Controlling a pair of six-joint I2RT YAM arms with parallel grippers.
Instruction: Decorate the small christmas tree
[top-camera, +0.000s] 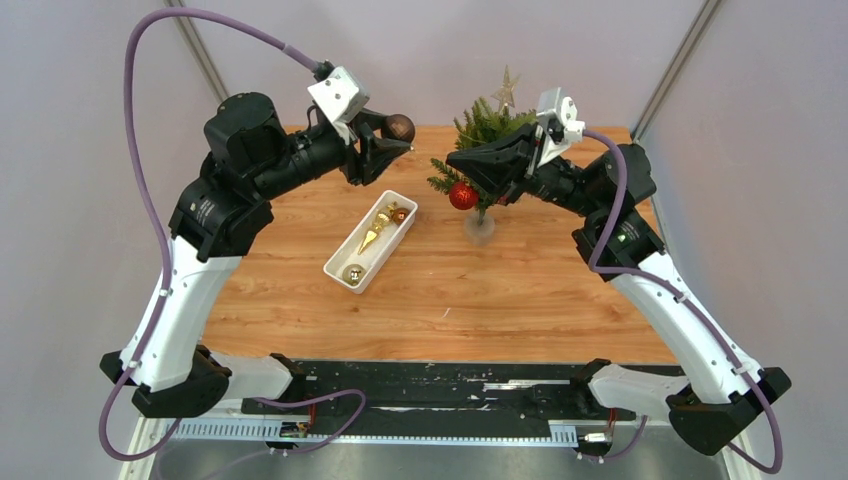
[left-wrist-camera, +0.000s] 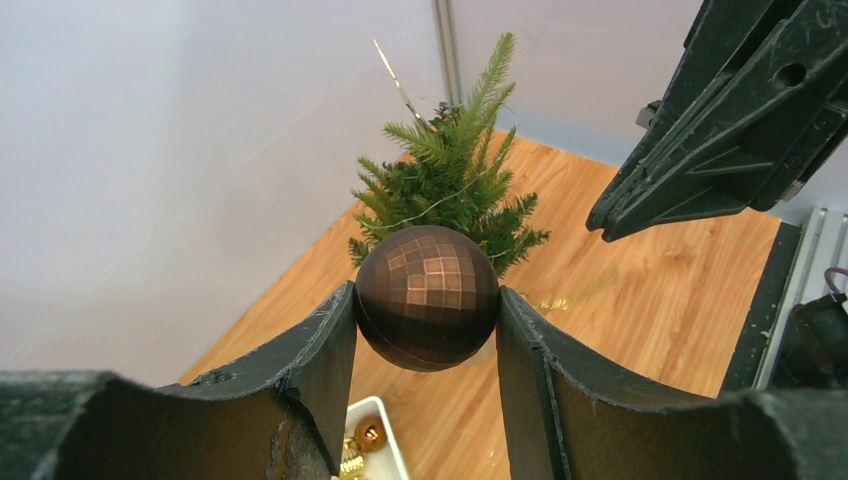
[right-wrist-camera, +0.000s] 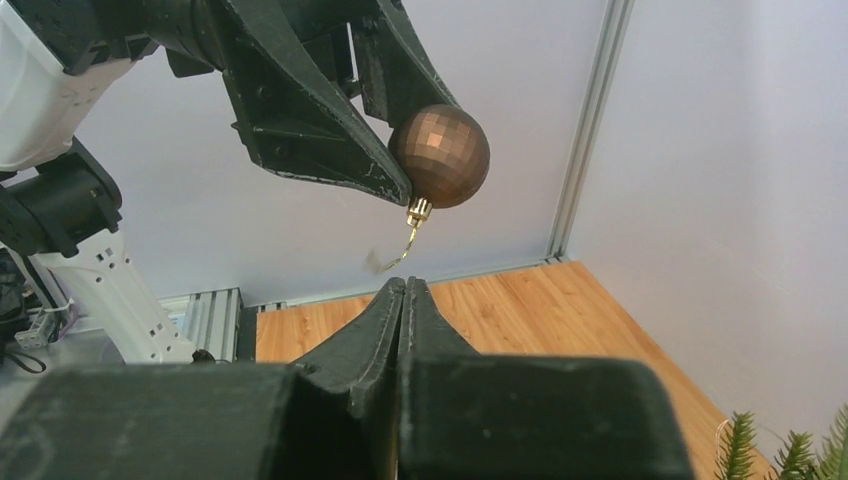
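Held up over the table's left side is a brown faceted ball (left-wrist-camera: 428, 298), clasped on both sides by my left gripper (top-camera: 388, 138). From the ball's gold cap hangs a short gold string (right-wrist-camera: 408, 250), loose and outside the right fingers. My right gripper is shut with its tips together and nothing between them. In the top view it hangs in front of the small tree (top-camera: 482, 125), to the right of the ball and apart from it. A red ball (top-camera: 462, 195) hangs low on the tree, and a gold star (top-camera: 507, 88) tops it.
A white tray (top-camera: 342, 272) on the table holds several gold and brown ornaments. The tree's clear base (top-camera: 479, 230) stands right of the tray. Bare wooden table (top-camera: 520, 310) lies in front of both. Walls close in on the sides and back.
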